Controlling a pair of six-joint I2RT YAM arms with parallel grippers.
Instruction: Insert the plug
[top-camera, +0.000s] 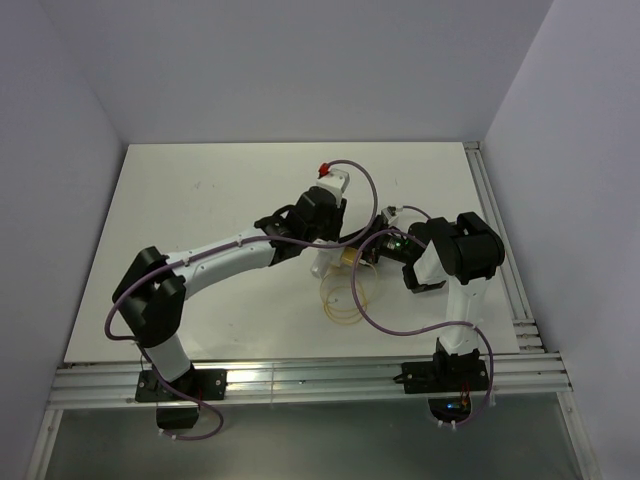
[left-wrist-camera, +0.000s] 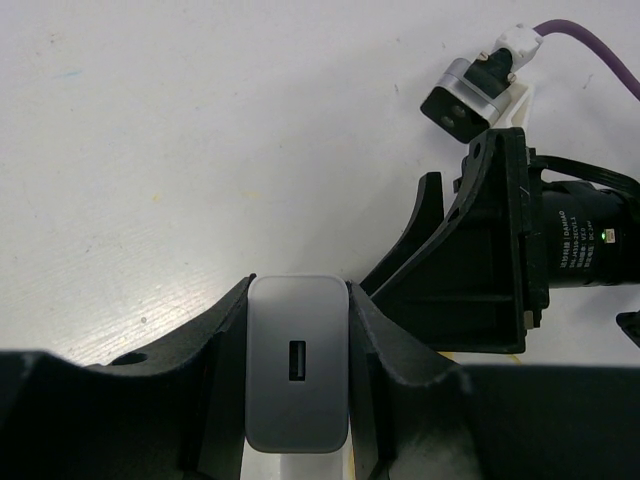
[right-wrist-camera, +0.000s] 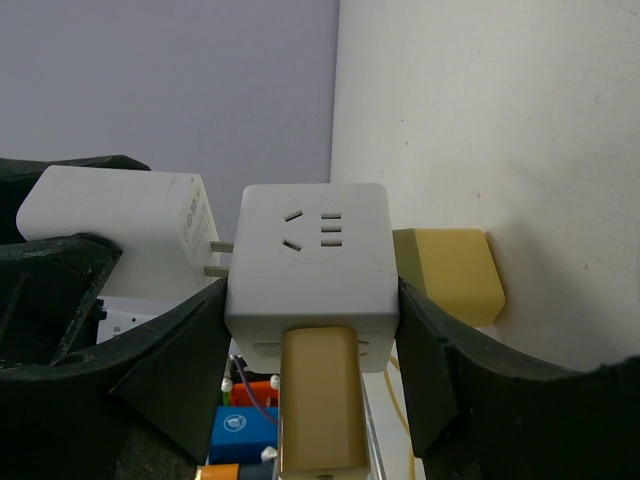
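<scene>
In the right wrist view a white plug sits at the left between black fingers, its two metal prongs pointing right. The prong tips reach the left edge of a white socket block; whether they enter a hole there is hidden. That block has slots on its facing side and yellow parts attached. My right gripper clasps it from both sides. In the left wrist view the plug's back shows grey with a dark slot, held by my left gripper. From above, the grippers meet near mid-table.
A pale yellow cable lies coiled on the white table below the grippers. Purple cables loop over both arms. The left half of the table and its back strip are bare.
</scene>
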